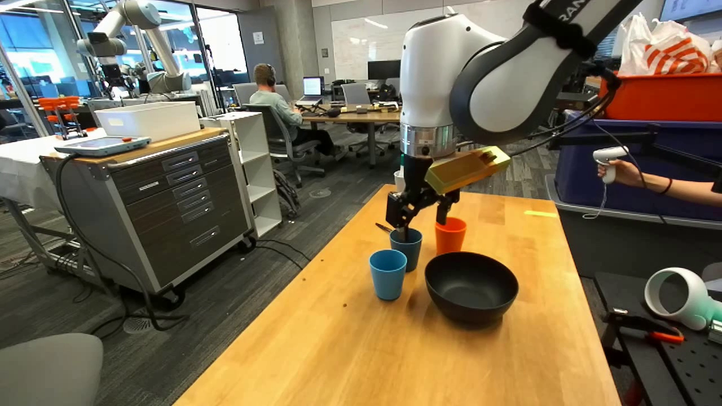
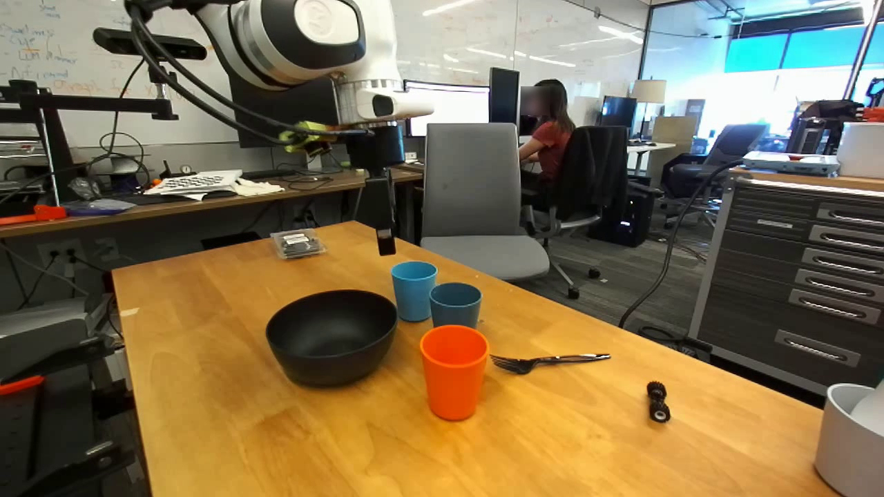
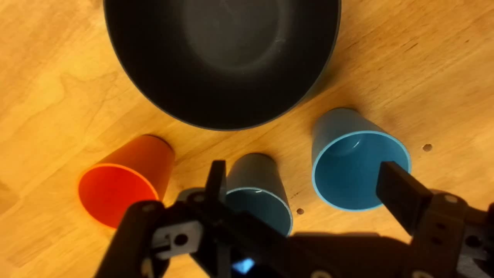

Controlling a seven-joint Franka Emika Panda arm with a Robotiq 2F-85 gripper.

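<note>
My gripper (image 1: 423,227) hangs open above the cups, its fingers spread wide with nothing between them. In the wrist view one finger (image 3: 215,180) overlaps the dark blue cup (image 3: 257,173), and the other finger (image 3: 400,194) overlaps the rim of the light blue cup (image 3: 331,129). An orange cup (image 3: 150,157) stands to the left there. Across the top of that view is a black bowl (image 3: 222,92), empty inside. All three cups are upright and look empty in exterior view 2, where the orange cup (image 2: 454,381) is nearest.
A fork (image 2: 551,361) and a small black object (image 2: 658,402) lie to the right of the cups in exterior view 2. A clear packet (image 2: 298,244) rests near the table's far end, and a white container (image 2: 853,447) stands at the edge. Bare tabletop (image 1: 379,358) lies in front of the bowl.
</note>
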